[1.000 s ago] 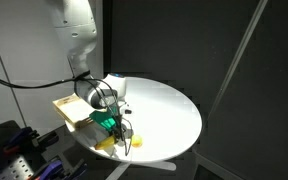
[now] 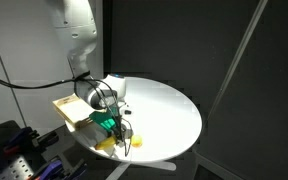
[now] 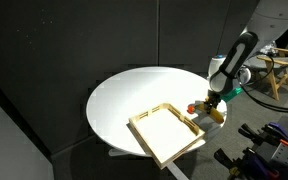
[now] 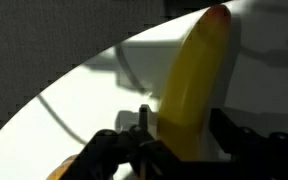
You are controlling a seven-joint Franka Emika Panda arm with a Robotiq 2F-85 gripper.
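A long yellow object [image 4: 196,75] with a dark reddish tip, perhaps a toy fruit or vegetable, fills the middle of the wrist view. My gripper is open, with a dark finger on either side of its near end. Only the finger ends show along the bottom of that view, and whether they touch the object I cannot tell. In exterior view 2 the gripper [image 3: 213,104] is low over the table, right by the yellow object [image 3: 217,116]. Exterior view 1 shows the yellow object [image 2: 105,143] near the table's front edge.
Part of an orange item [image 4: 62,170] shows at the wrist view's lower left. A shallow wooden tray [image 3: 141,137] sits on the white table [image 3: 134,75], beside the arm. A small red-orange item [image 3: 191,109] lies between tray and gripper. Much of the tabletop is bare.
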